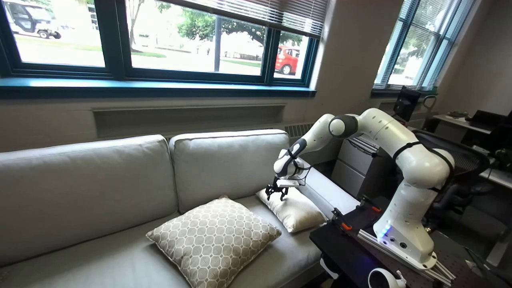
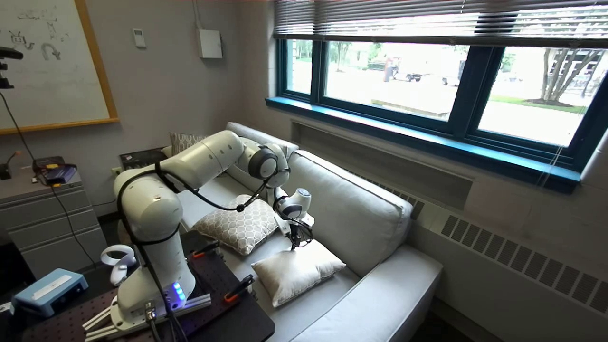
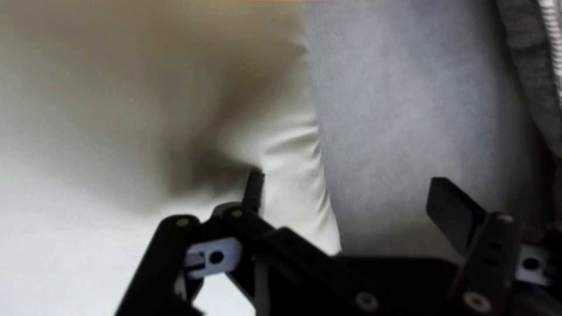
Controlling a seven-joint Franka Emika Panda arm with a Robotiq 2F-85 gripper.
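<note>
A plain cream pillow (image 1: 300, 213) lies on the grey sofa seat beside the armrest. At its edge nearest the patterned pillow, my gripper (image 1: 275, 197) points downward with its fingers wide apart. In the wrist view, one finger (image 3: 253, 192) presses into the pillow fabric (image 3: 131, 105) near the edge, making a dent and creases. The opposite finger (image 3: 453, 213) is beyond that edge, over the seat cushion (image 3: 390, 116). The pillow's edge lies between the two fingers, not clamped. A larger patterned pillow (image 1: 216, 237) rests to the left of the cream one.
The sofa backrest (image 1: 230, 163) rises close behind my gripper, and the armrest (image 2: 376, 296) borders the cream pillow. Black clamps (image 1: 341, 218) stick up from the edge of the robot's table (image 1: 336, 242). Open seat space (image 1: 110, 254) extends left of the patterned pillow.
</note>
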